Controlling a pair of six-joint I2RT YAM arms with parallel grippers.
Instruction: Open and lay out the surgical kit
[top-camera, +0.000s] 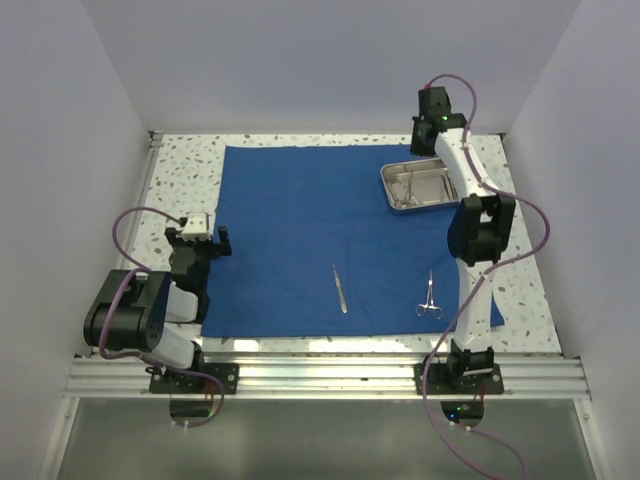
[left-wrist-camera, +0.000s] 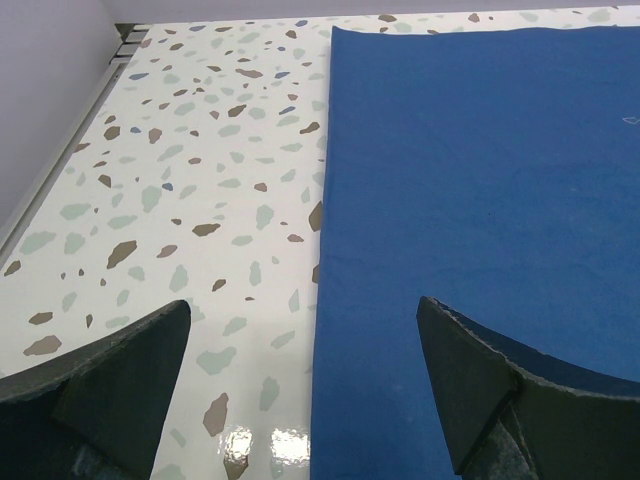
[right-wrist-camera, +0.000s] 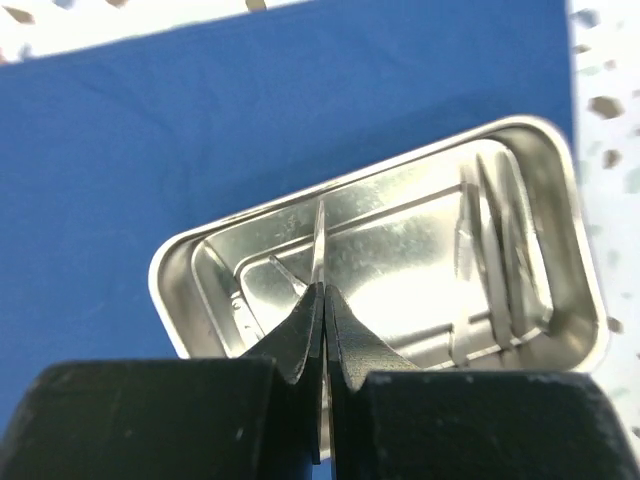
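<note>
The steel tray (top-camera: 395, 205) sits on the blue cloth (top-camera: 290, 230) at the back right, instruments inside it. My right gripper (top-camera: 420, 150) is over the tray; in the right wrist view its fingers are shut, with a slender instrument (right-wrist-camera: 319, 240) visible just beyond the tips; whether they grip it I cannot tell. More long instruments (right-wrist-camera: 495, 280) lie at the tray's right. A scalpel-like tool (top-camera: 340, 290) lies on the lower middle of the cloth, scissor-like forceps (top-camera: 430, 305) at lower right. My left gripper (top-camera: 198, 240) stands open and empty at the left edge.
The speckled table (top-camera: 180, 180) surrounds the cloth. The cloth's upper left and middle are clear. Pale walls close in the sides and back. In the left wrist view only cloth and bare table lie ahead of the fingers.
</note>
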